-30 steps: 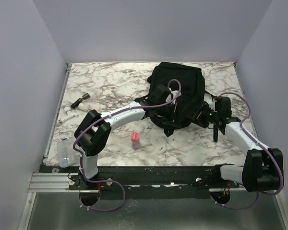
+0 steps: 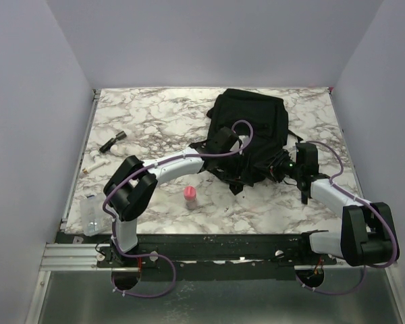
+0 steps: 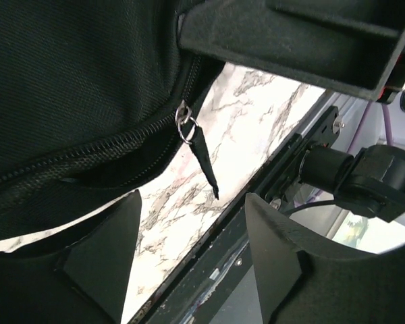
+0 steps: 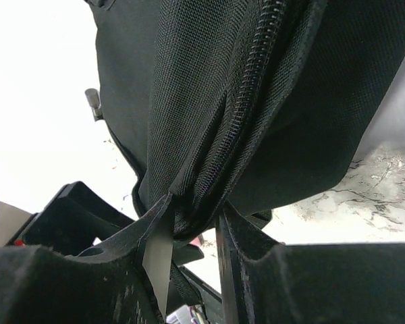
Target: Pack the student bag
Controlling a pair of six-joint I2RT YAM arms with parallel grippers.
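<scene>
The black bag [image 2: 246, 111] lies on the marble table at the back right. My left gripper [image 2: 233, 172] is over its front; in the left wrist view its fingers [image 3: 94, 263] stand open below a zipper [image 3: 135, 135] with a ring and cord pull [image 3: 201, 155]. My right gripper [image 2: 277, 165] is at the bag's front right; in the right wrist view its fingertips [image 4: 226, 229] sit close around the zippered fabric edge [image 4: 243, 101]. Whether they have closed on it I cannot tell.
A pink-topped object [image 2: 190, 196] stands front centre. A clear case [image 2: 94, 214] lies at the front left, small items [image 2: 111, 142] at the back left. The table's left half is mostly free.
My right gripper has moved slightly forward and left along the bag's front edge, its arm shifting a little. My left gripper has lowered slightly toward the front.
</scene>
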